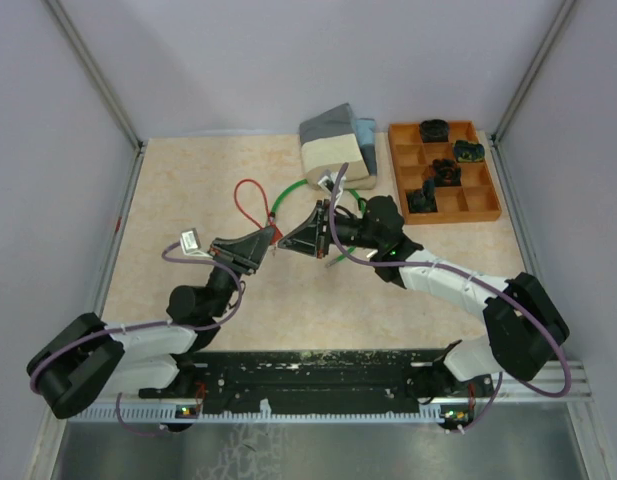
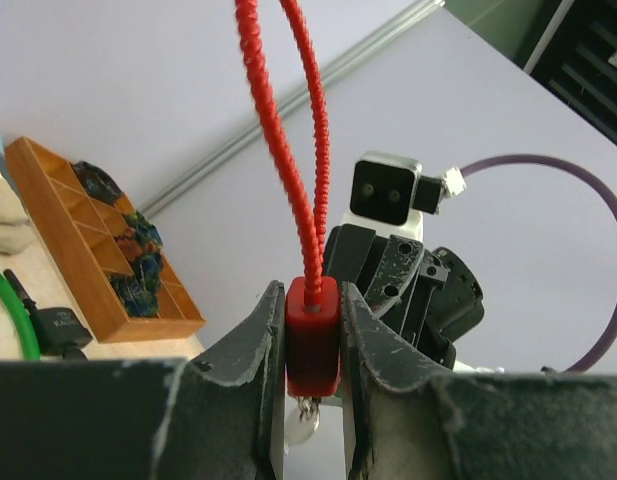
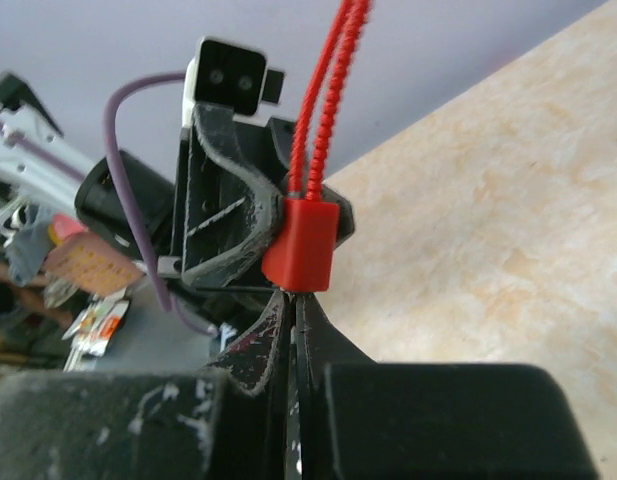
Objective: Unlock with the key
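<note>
A red lock with a looped red cable hangs between the fingertips of my left gripper, with a small silver key (image 2: 301, 425) below it. My right gripper is shut, its fingertips just below the red lock, where the key is. From above, both grippers meet near the middle of the board around the red lock. A green cable (image 1: 288, 190) runs behind them; a dark object (image 2: 58, 325) lies beside the cable.
A wooden compartment tray (image 1: 458, 205) with dark items stands at the back right. Folded cloth (image 1: 333, 150) lies at the back middle. The board's left and front areas are clear.
</note>
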